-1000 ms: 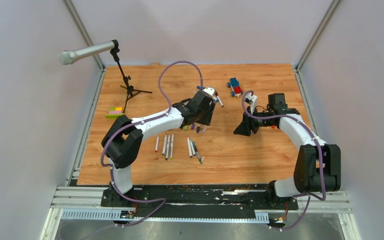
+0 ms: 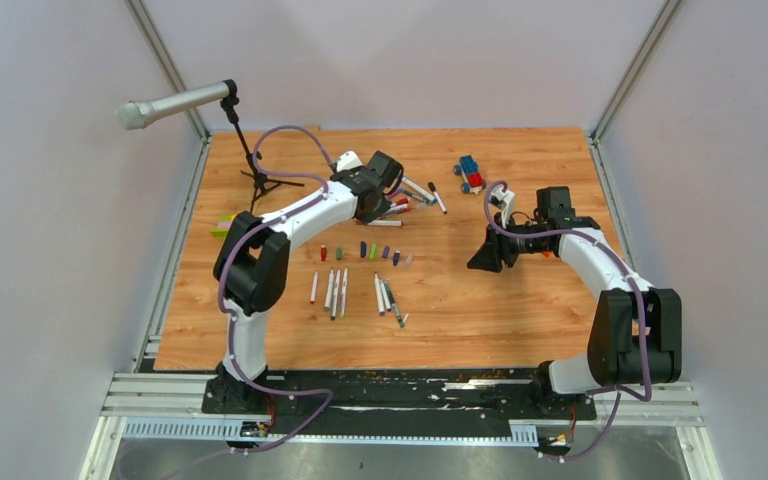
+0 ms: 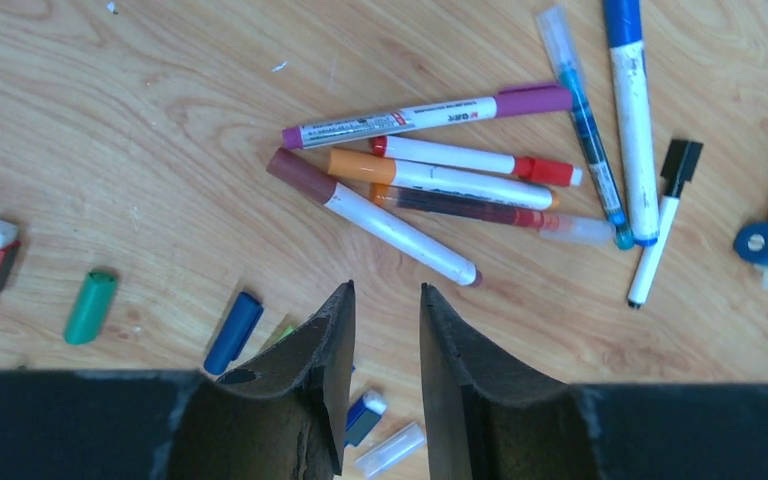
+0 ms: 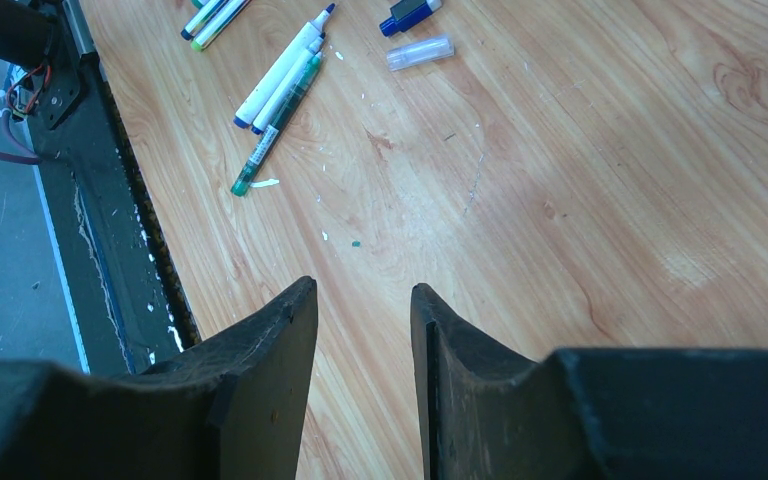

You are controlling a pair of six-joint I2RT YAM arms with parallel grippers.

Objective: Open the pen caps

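Capped pens lie in a loose cluster in the left wrist view: a purple one (image 3: 430, 118), a red one (image 3: 460, 153), an orange one (image 3: 450, 181) and a maroon one (image 3: 390, 226) among them. To their right are a blue marker (image 3: 634, 130) and a small black-capped pen (image 3: 654, 235). My left gripper hovers over the table by the maroon pen, open and empty. Loose caps, such as a green one (image 3: 90, 308) and a dark blue one (image 3: 233, 333), lie nearby. Over bare table, my right gripper has a gap between its fingers and holds nothing.
Uncapped pens (image 2: 336, 294) stand in rows near the front. A toy car (image 2: 470, 174) sits at the back, and a microphone stand (image 2: 260, 180) at the back left. The table's middle right is clear.
My left arm has moved leftward and toward the back of the table. The right arm looks still in the top view.
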